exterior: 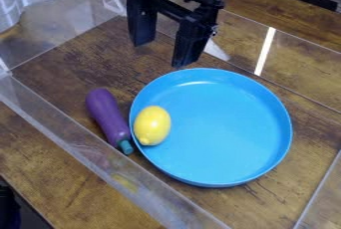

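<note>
The black gripper point(170, 29) hangs over the wooden surface at the top centre, behind the blue plate. Its two dark fingers point down, spread well apart, with bare wood visible between them. A yellow egg-shaped object point(152, 124) lies on the left side of the blue plate point(225, 130). A purple eggplant-like object point(107, 114) lies on the wood just left of the plate, its green end toward the viewer.
Clear plastic walls point(60, 149) edge the wooden area at the left and lower right. Bare wood point(67, 59) is free at the upper left and along the right side.
</note>
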